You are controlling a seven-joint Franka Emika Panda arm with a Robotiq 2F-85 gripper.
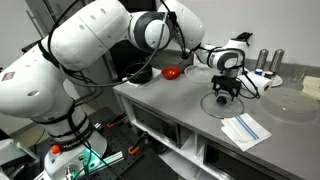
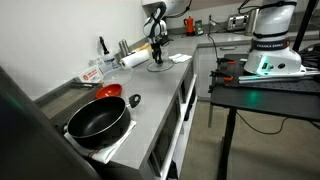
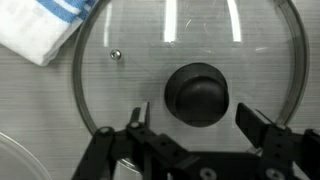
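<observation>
A round glass lid (image 1: 222, 107) with a black knob (image 3: 197, 95) lies flat on the grey counter. Close above it is my gripper, its fingers apart. In the wrist view the knob shows just beyond the gap, with one of the fingers (image 3: 137, 131) to its left and the other to its right. Nothing is held. Far along the counter stands a black pan (image 2: 100, 121), a long way from the gripper.
A white cloth with blue stripes (image 1: 245, 129) lies beside the lid, near the front edge. A clear round container (image 1: 291, 106) sits to the right. Behind are bottles (image 1: 269, 61) and a red bowl (image 1: 171, 73). The counter between bowl and lid is mostly bare.
</observation>
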